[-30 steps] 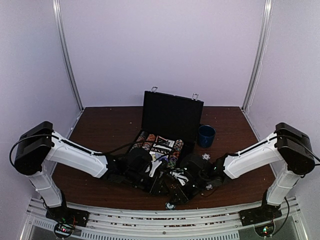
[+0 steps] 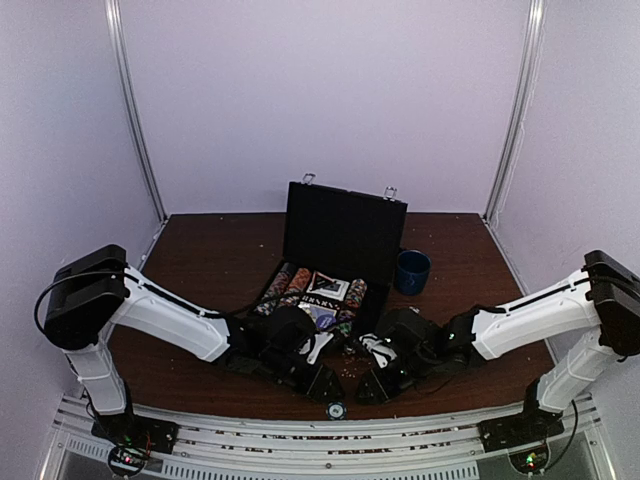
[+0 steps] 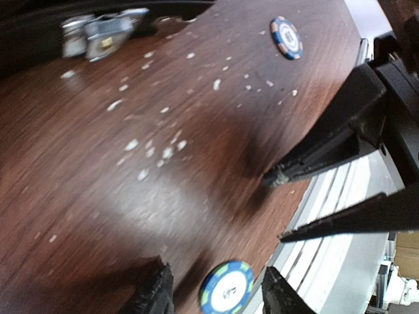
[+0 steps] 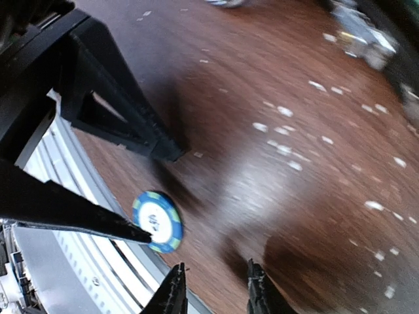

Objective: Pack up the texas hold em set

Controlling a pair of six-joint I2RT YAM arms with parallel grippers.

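Observation:
A blue-green chip with a white centre (image 2: 336, 410) lies flat at the table's front edge. My left gripper (image 2: 325, 386) is part open just above and behind it; in the left wrist view the chip (image 3: 226, 288) shows between its fingers, which do not visibly grip it. Close by to the right, my right gripper (image 2: 372, 387) stands part open and empty. The right wrist view has the chip (image 4: 158, 221) beside a left-gripper finger. A blue-orange chip (image 3: 286, 37) rests farther right. Behind the arms, the open black case (image 2: 340, 235) holds rows of chips and a card box (image 2: 324, 287).
A dark blue cup (image 2: 411, 271) stands right of the case. The case's metal latch (image 3: 98, 36) juts toward the grippers. Small white flecks dot the tabletop. Both table sides are clear.
My right gripper has moved right, opening a gap between the two grippers. The left arm has shifted slightly right. The front chip has barely moved; the right arm now covers a chip near the cup.

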